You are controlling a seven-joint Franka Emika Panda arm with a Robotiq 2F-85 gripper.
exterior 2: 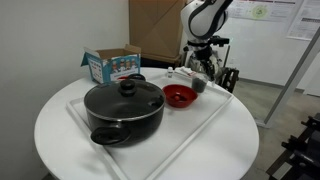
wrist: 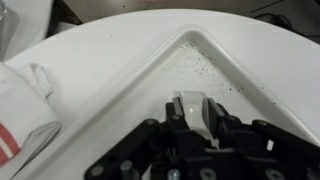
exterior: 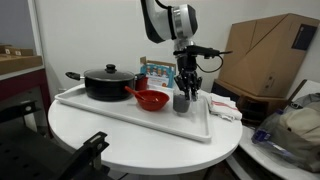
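A dark grey cup (exterior: pixel 181 103) is at the right part of the white tray (exterior: pixel 205 128), beside the red bowl (exterior: pixel 152 100). My gripper (exterior: pixel 189 94) reaches down from above and is shut on the cup, seemingly at its upper side. In the second exterior view the cup (exterior 2: pixel 198 85) appears just under the gripper (exterior 2: pixel 202 76). From the wrist, a pale piece (wrist: pixel 193 108) shows between the dark fingers; most of the cup is hidden there. How far the cup's base is from the tray is hard to tell.
A lidded black pot (exterior 2: pixel 125 108) takes up the tray's other end. A red mug (exterior: pixel 142 80) and a colourful box (exterior 2: pixel 110 65) stand near the back. The striped white cloth (wrist: pixel 28 112) lies beside the tray. Dark crumbs (wrist: pixel 205 62) dot one tray corner, which is otherwise bare.
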